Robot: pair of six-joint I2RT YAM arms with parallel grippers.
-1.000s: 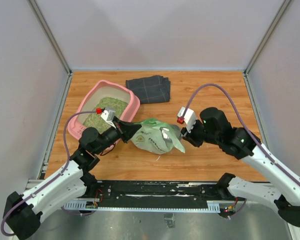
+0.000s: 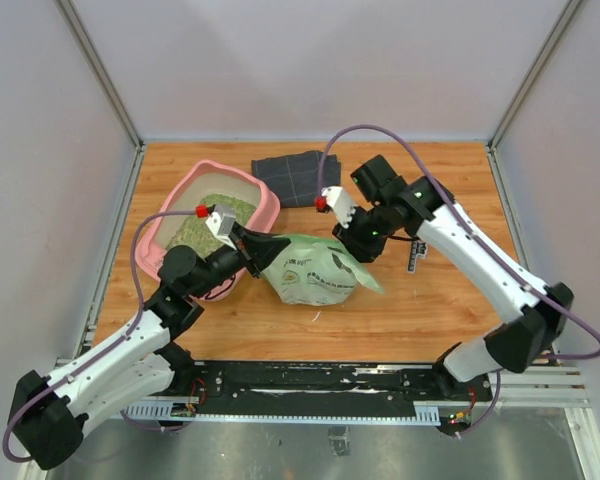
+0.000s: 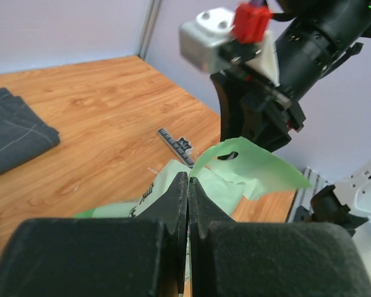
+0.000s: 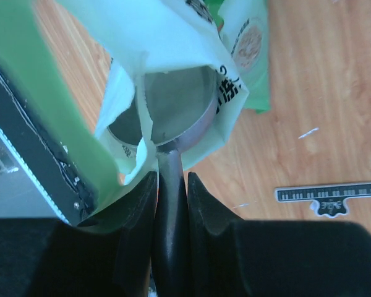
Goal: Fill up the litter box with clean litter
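The pale green litter bag [image 2: 315, 275] lies on the table, its mouth towards my right arm. My left gripper [image 2: 268, 256] is shut at the bag's upper left edge; in the left wrist view a thin green fold of the bag [image 3: 204, 162] runs up from its fingertips. My right gripper is shut on the dark handle of a grey scoop [image 4: 179, 102]. The scoop's bowl sits inside the bag mouth and looks empty in the part that shows. Behind and left stands the pink litter box [image 2: 268, 212], with greenish litter [image 2: 192, 236] over part of its floor.
A folded dark cloth [image 2: 298, 178] rests at the back middle. To the right of the bag lies a black ruler-like piece [image 4: 297, 193], partly under my right arm in the top view. Bare wood is free in front of the bag and at the right.
My right gripper has moved left and in over the bag, taking the scoop into its mouth. The bag's top has been drawn up and its loose flap has shifted. The left gripper moved only slightly.
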